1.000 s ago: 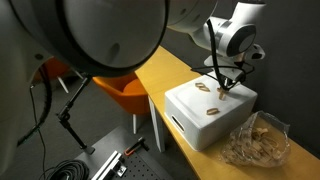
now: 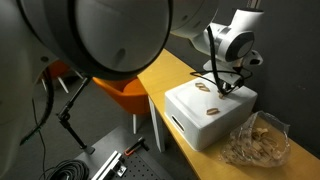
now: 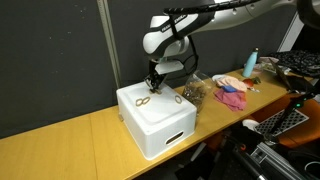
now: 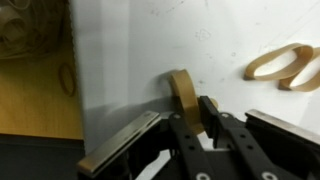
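A tan loop like a rubber band [image 4: 184, 90] lies on top of the white box [image 4: 140, 40]. In the wrist view my gripper reaches down over it, fingers apart on either side and the band's strip between them. Contact with the band cannot be made out. In exterior view 1 the gripper [image 2: 224, 90] is low at the box's far right part, hiding most of that band. Two crossing loops [image 4: 270, 65] rest to the right in the wrist view. Other bands [image 2: 211, 112] lie apart on the lid.
A clear bag of tan bands [image 2: 262, 140] stands beside the white box [image 2: 195, 130] on the wooden table [image 3: 60, 145]. A blue bottle [image 3: 250, 63] and a pink cloth [image 3: 232, 100] are farther right in exterior view 2. The table's left part is bare.
My gripper has come down toward the box top over the last second. The band below it, visible earlier, is now mostly covered in exterior view 1. Other bands have stayed put.
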